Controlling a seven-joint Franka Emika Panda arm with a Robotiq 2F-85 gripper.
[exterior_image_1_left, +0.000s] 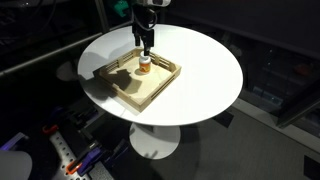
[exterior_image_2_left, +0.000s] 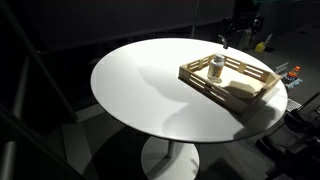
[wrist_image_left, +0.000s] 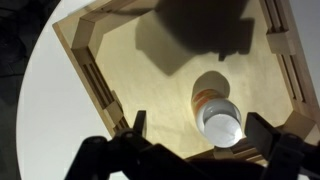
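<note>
A small bottle with a white cap and an orange label (exterior_image_1_left: 145, 65) stands upright inside a shallow wooden tray (exterior_image_1_left: 158, 92). The wrist view looks down on its cap (wrist_image_left: 222, 130). My gripper is open, its fingers spread wide with nothing held. From the wrist, the bottle lies in the span between the fingers, closer to the right one. In the first exterior view the gripper (exterior_image_1_left: 147, 48) hangs just above and behind the cap. The second exterior view puts the bottle (exterior_image_2_left: 216, 68) near the tray's left end, with the gripper higher up behind it.
The tray, with slatted walls (exterior_image_2_left: 222, 98), rests on a round white table (exterior_image_1_left: 205, 75), towards one side. Bare tabletop surrounds much of it. Otherwise the tray floor (wrist_image_left: 150, 85) looks empty, with the gripper's shadow across it.
</note>
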